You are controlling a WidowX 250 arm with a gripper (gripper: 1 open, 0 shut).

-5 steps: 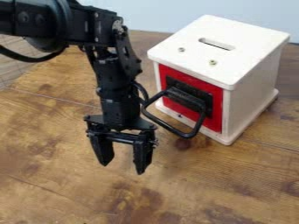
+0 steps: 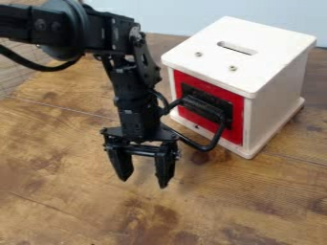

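My black gripper (image 2: 143,170) hangs low over the wooden table, left of and in front of a white box, its two fingers pointing down and apart with nothing between them. The box (image 2: 274,91) has a slanted top with a slot (image 2: 238,47) and two small fittings, and a red front (image 2: 188,122) carrying a black panel (image 2: 205,96). A black loop, perhaps a cable or handle, runs in front of that panel behind my wrist; its ends are partly hidden by the arm.
The wooden table (image 2: 255,201) is clear in front and at the right. A pale wall runs along the back. The arm comes in from the upper left.
My gripper has shifted slightly to the right over the last second. The box stays where it was.
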